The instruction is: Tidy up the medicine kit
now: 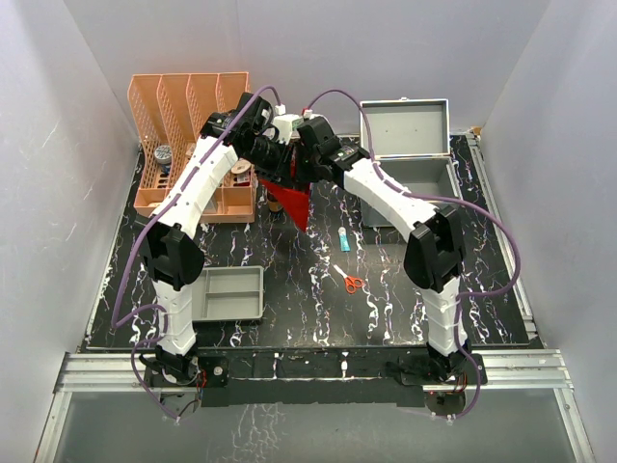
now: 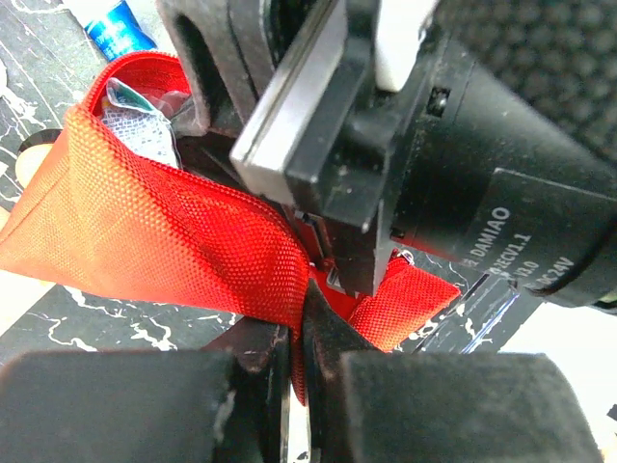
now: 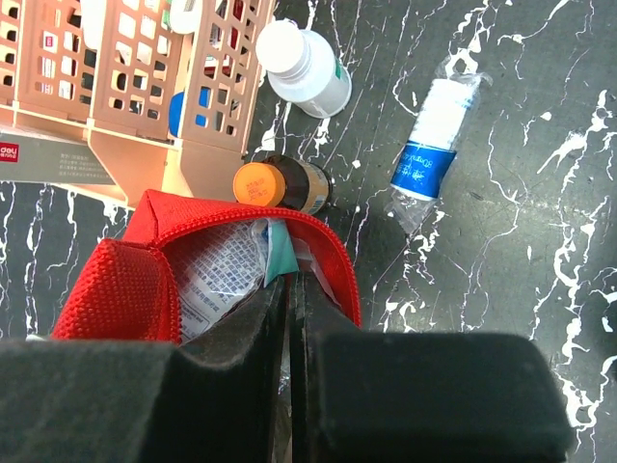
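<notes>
A red fabric pouch (image 1: 295, 205) hangs upright over the table's middle, its mouth spread open. My left gripper is shut on a fold of the pouch's rim. Through that mouth reaches my right gripper, shut on a clear plastic packet with a teal corner (image 3: 281, 253). Printed white contents (image 3: 220, 275) show behind the packet inside the pouch. From above, the two grippers meet closely and hide the pouch's opening. The grey medicine box (image 1: 410, 176) stands at the right with its lid (image 1: 407, 127) raised.
An orange rack (image 1: 183, 106) fills the back left. An orange-capped bottle (image 3: 280, 183), a white bottle (image 3: 307, 72) and a blue-and-white wrapped roll (image 3: 434, 145) stand or lie near the pouch. Scissors (image 1: 351, 283), a small tube (image 1: 344, 238) and an empty grey tray (image 1: 229, 294) lie further forward.
</notes>
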